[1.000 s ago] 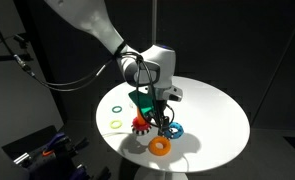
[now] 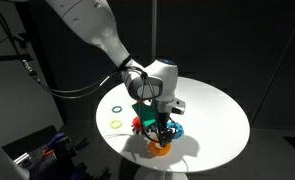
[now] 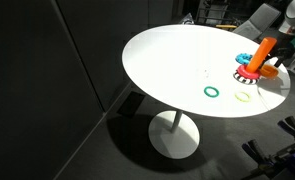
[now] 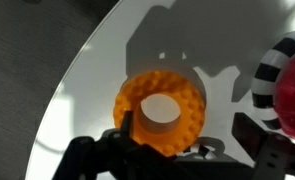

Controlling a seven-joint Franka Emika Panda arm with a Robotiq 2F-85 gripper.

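An orange ring (image 2: 160, 149) lies flat near the front edge of the white round table. In the wrist view the orange ring (image 4: 193, 105) has a textured surface, and the table shows white through its hole. Just above it is my gripper, open. Its left finger overlaps the ring's lower left side in that view, while the other finger is to the right, beside the ring. Whether the fingertips touch the ring, I cannot tell. Nothing is gripped.
A red base with a black-and-white striped rim (image 4: 268, 82) stands close by on the left. In exterior view 2 an orange post (image 3: 261, 53) rises there, near a blue ring (image 3: 248, 60). A green ring (image 3: 211, 91) and a yellow ring (image 3: 243, 97) lie apart. Much of the table (image 3: 172, 60) is clear.
My gripper has come down toward the orange ring and now covers part of it in exterior view 1. The rings and red base appear to have stayed put.
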